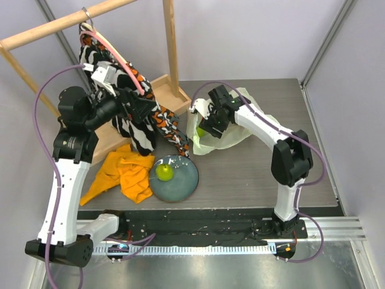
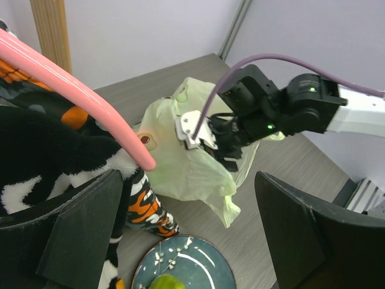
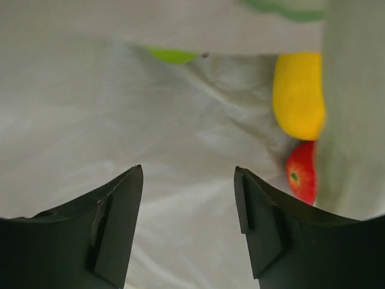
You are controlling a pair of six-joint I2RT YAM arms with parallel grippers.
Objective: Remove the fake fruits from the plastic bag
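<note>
The pale green plastic bag (image 1: 227, 139) lies at the back right of the table. My right gripper is inside its mouth, open, with only bag film between the fingers. In the right wrist view a yellow fruit (image 3: 297, 96) and a red fruit (image 3: 301, 171) rest beyond the right finger. A sliver of green fruit (image 3: 173, 55) shows above, partly behind the bag's film. A green apple (image 1: 164, 172) sits on the grey-blue plate (image 1: 183, 188). My left gripper stands open near the hanging clothes, with no object gripped.
Patterned clothes (image 1: 163, 123) on a pink hanger (image 1: 120, 60) hang from a wooden rack (image 1: 171, 48) over a wooden tray (image 1: 159, 90). An orange cloth (image 1: 123, 174) lies left of the plate. The table (image 1: 264, 180) is bare at the front right.
</note>
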